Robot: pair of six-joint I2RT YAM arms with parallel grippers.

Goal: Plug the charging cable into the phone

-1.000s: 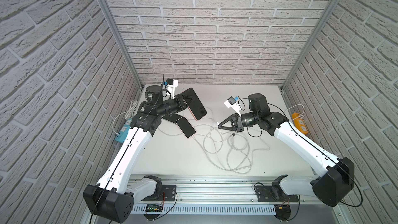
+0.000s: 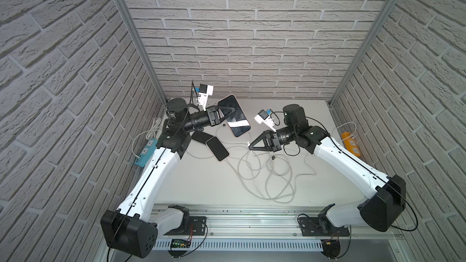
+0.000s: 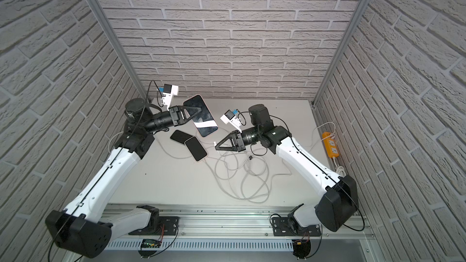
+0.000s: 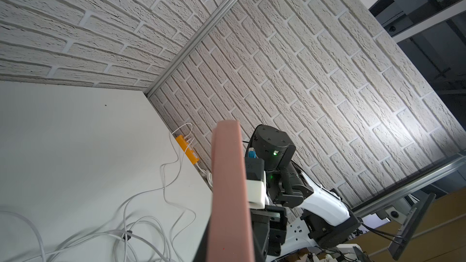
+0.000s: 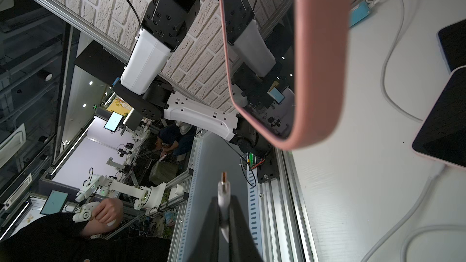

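Note:
Held up above the table is a phone with a pink edge and dark screen [image 2: 240, 130], my left gripper [image 2: 232, 112] shut on it. Its pink side [image 4: 228, 194] covers most of the left fingers in the left wrist view. My right gripper is shut on the white charging cable's plug [image 5: 223, 196], whose metal tip points outward from the fingers. In the right wrist view the phone's pink edge [image 5: 320, 63] lies up and right of the plug, clearly apart from it. I cannot make out the charging port.
Two other phones lie on the table at left, one dark [image 3: 180, 136] and one [image 3: 196, 149] with a cable at its end. Loose white cable loops [image 2: 279, 197] spread over the table's middle. A blue power strip [image 2: 145, 152] and an orange one [image 2: 351, 144] flank the table.
Over the last second, the left gripper has raised the phone and shifted it right, tilting its screen. My right gripper has moved left toward the phone with the plug.

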